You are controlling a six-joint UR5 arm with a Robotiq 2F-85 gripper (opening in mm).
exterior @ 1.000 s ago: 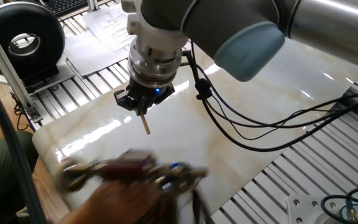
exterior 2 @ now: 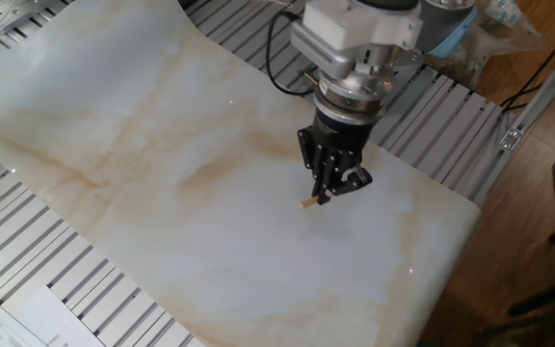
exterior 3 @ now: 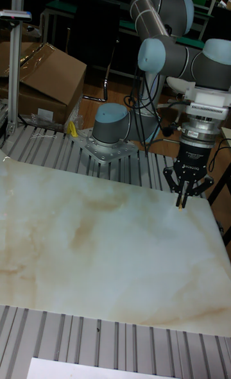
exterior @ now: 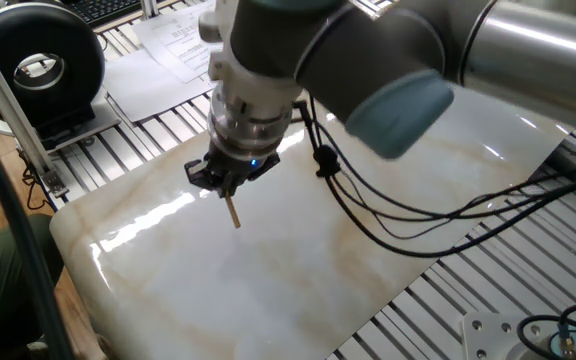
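Note:
A thin tan stick [exterior: 233, 212] juts out from my gripper [exterior: 229, 190], whose fingers are shut on its upper end. In exterior view 2 the stick [exterior 2: 309, 202] shows as a short stub at the fingertips of the gripper [exterior 2: 323, 198]. From exterior view 3, only the tip of the stick [exterior 3: 180, 206] is visible under the gripper [exterior 3: 181, 197]. The stick points down over the marbled sheet [exterior: 268, 270]; whether its end touches the surface I cannot tell.
Apart from the arm, the marbled sheet is bare. Black cables [exterior: 398, 225] hang beside the arm. Papers [exterior: 163, 65] and a black spool [exterior: 36, 70] lie beyond the sheet. A person's leg [exterior: 8, 275] is at the left edge.
A person's hand with a blurred reddish-brown object was over the front of the sheet one second ago; both are gone from view. My gripper has shifted slightly, with the stick still in it.

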